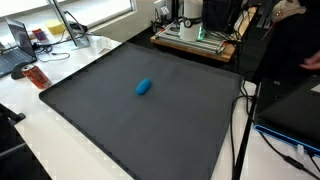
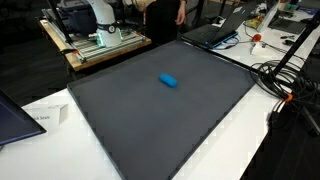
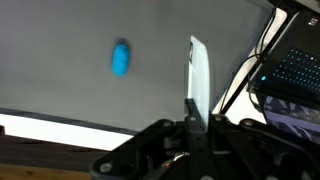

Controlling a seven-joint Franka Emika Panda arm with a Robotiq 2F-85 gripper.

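Observation:
A small blue object, oblong with rounded ends, lies alone on the dark grey mat. It is also clear of everything around it in the second exterior view, as a blue piece towards the mat's far part. In the wrist view the blue object is left of my gripper, well apart from it. The gripper is shut. A pale, narrow piece runs up from its black body; whether this is its closed fingers or a separate thing is unclear. Neither exterior view shows the gripper.
A laptop and cables stand beyond the mat's edge. An orange-red can is on the white table at left. A wooden-edged stand is at the back. Most of the mat is bare.

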